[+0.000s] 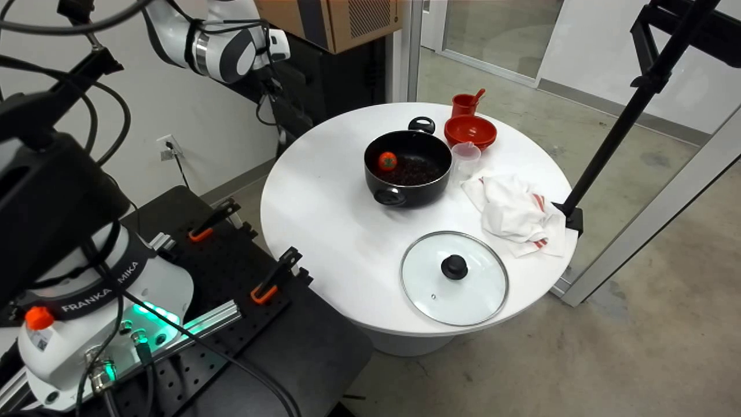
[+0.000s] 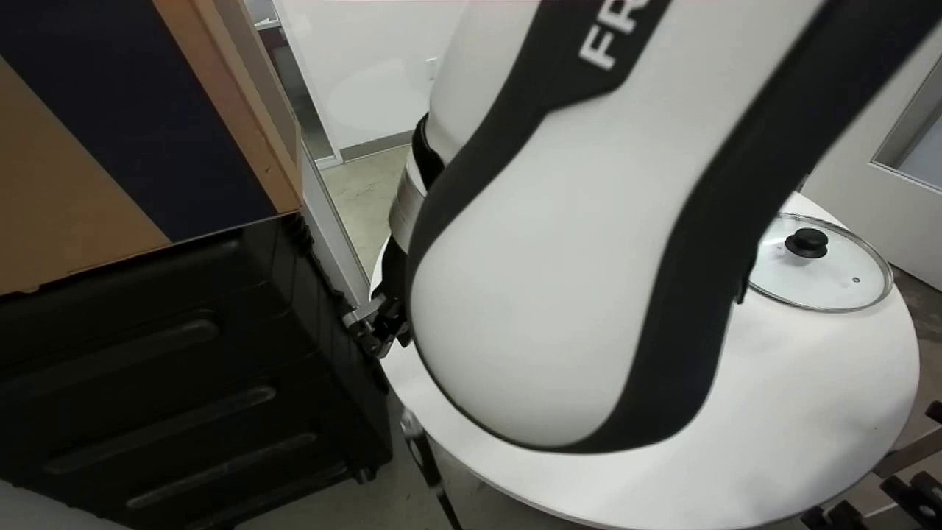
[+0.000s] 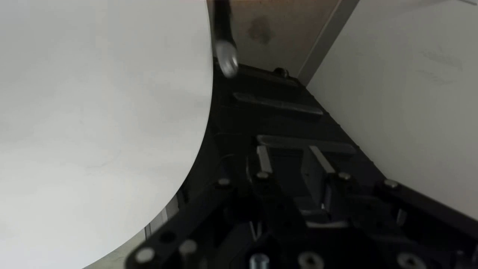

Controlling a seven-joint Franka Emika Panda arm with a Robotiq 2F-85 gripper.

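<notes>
Low in the wrist view my gripper hangs past the edge of the white table (image 3: pixel 107 112), over a dark cabinet. Its fingers (image 3: pixel 265 160) stand some way apart; the gap is too dark to tell whether anything is held. Exterior view 2 catches a bit of the gripper (image 2: pixel 375 328) beside the cabinet, mostly behind the arm. On the table, a black pot (image 1: pixel 408 168) holds a red tomato (image 1: pixel 387 161) and small dark bits. Its glass lid (image 1: pixel 455 278) lies flat nearer the front, apart from the pot.
Red bowls (image 1: pixel 470 130), a red cup (image 1: pixel 463 105), a clear cup (image 1: pixel 466 158) and a crumpled white towel (image 1: pixel 517 212) sit to the pot's right. The black cabinet (image 2: pixel 194 380) and cardboard box (image 2: pixel 221 106) flank the arm. The table's left part is bare.
</notes>
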